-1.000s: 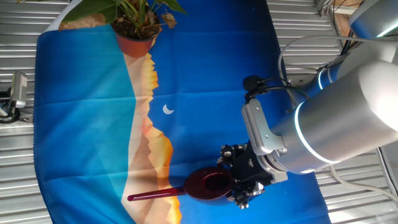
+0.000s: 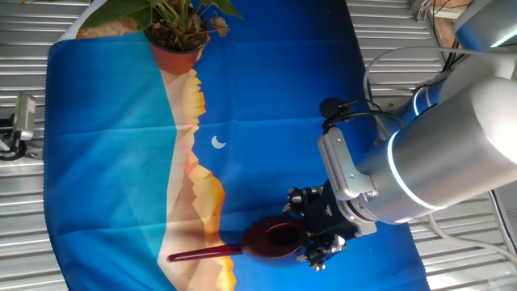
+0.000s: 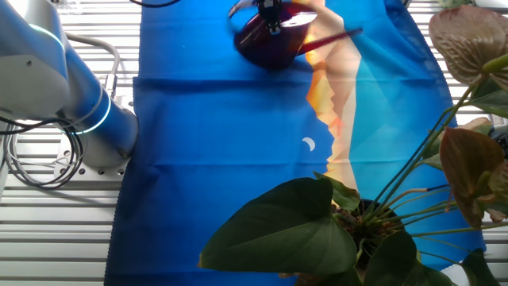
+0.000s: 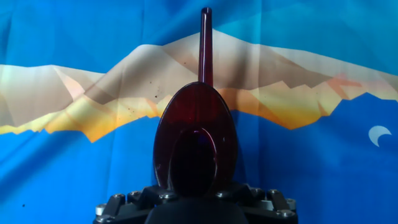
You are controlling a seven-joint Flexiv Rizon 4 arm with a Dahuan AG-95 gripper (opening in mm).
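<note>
The dark red watering can (image 2: 264, 243) has a rounded body and a long thin spout that points left in exterior view 1. My gripper (image 2: 304, 232) is at the end opposite the spout, shut on the can's handle side. From the other side, in exterior view 2, the narrow gripper tip (image 3: 273, 22) meets the can (image 3: 278, 44) near the top edge. In the wrist view the can's body (image 4: 198, 115) stands in front of the gripper, spout pointing away, and hides the fingertips. Whether its base touches the cloth cannot be told.
A potted plant (image 2: 176, 58) stands at the far end of the blue printed cloth (image 2: 275, 105), its large leaves (image 3: 278, 230) spreading low over the cloth in exterior view 2. Between can and plant the cloth is clear. A small camera (image 2: 24, 117) sits at the left edge.
In exterior view 1 the arm and the can have shifted together very slightly to the right over the last second. The plant has not moved.
</note>
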